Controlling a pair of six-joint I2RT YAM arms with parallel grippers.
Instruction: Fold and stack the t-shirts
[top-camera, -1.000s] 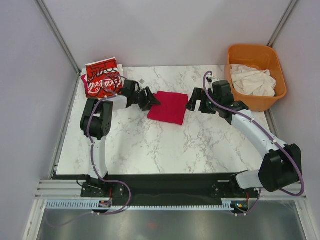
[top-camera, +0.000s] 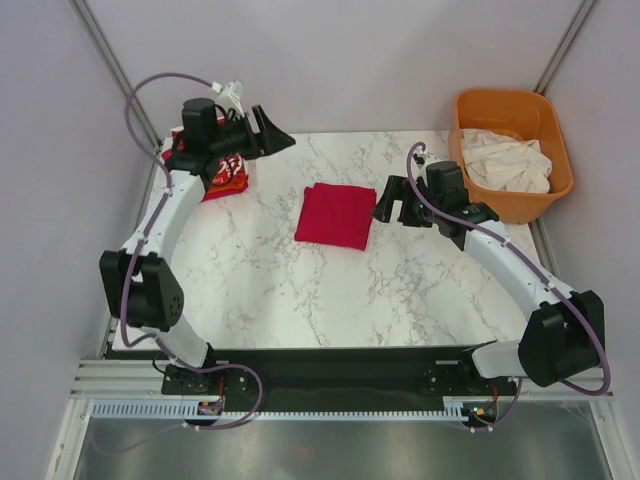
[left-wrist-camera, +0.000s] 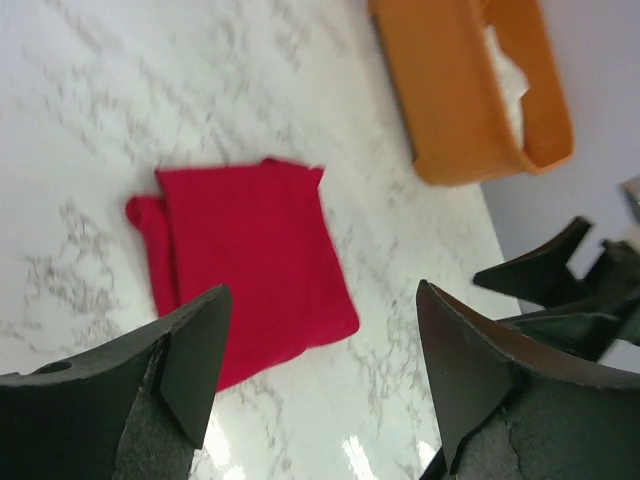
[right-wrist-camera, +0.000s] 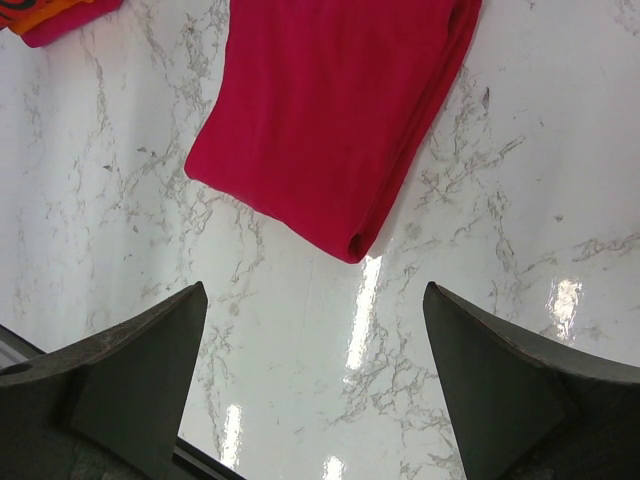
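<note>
A folded crimson t-shirt (top-camera: 336, 215) lies flat in the middle of the marble table, its layered side edge showing in the right wrist view. At the back left is a stack of folded shirts (top-camera: 232, 177) with a red printed one on top, partly hidden by my left arm. My left gripper (top-camera: 275, 132) hangs high over the back of the table, its fingers (left-wrist-camera: 190, 350) apart and nothing between them. To the right of the crimson shirt, above the table, my right gripper (top-camera: 385, 200) is open and empty.
An orange bin (top-camera: 562, 170) holding crumpled white cloth (top-camera: 505, 162) stands at the back right. The front of the marble table (top-camera: 310, 300) is bare.
My left gripper has left the crimson shirt's left edge, rising toward the back, with its fingers wider apart. That shirt and my right arm look unmoved.
</note>
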